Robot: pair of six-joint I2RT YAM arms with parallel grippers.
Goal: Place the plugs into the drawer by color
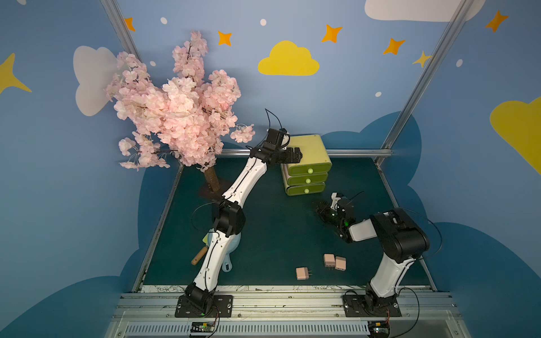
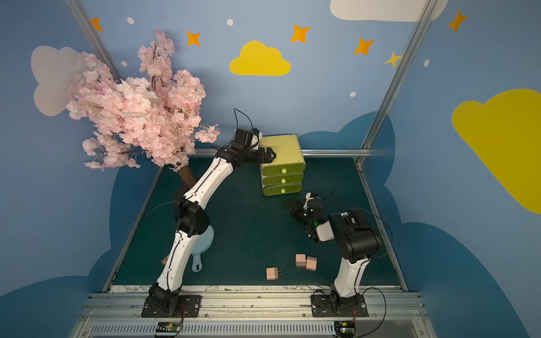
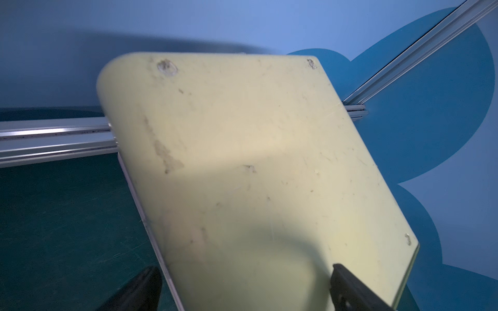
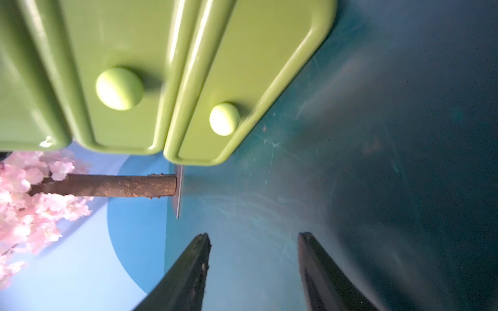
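A green three-drawer cabinet (image 1: 306,144) stands at the back, drawers closed; the right wrist view shows its round knobs (image 4: 224,118) up close. My left gripper (image 1: 294,155) is open over the cabinet's pale top (image 3: 254,129), fingers empty. My right gripper (image 1: 320,209) is in front of the drawers, turned sideways, its fingers apart with nothing between them. Three pinkish plugs lie at the front right: one alone (image 1: 302,273) and two together (image 1: 329,259).
A blossom tree (image 1: 180,112) fills the back left. A blue pan (image 2: 203,239) and a wooden handle (image 1: 199,255) lie under my left arm. The table's middle (image 1: 276,225) is clear.
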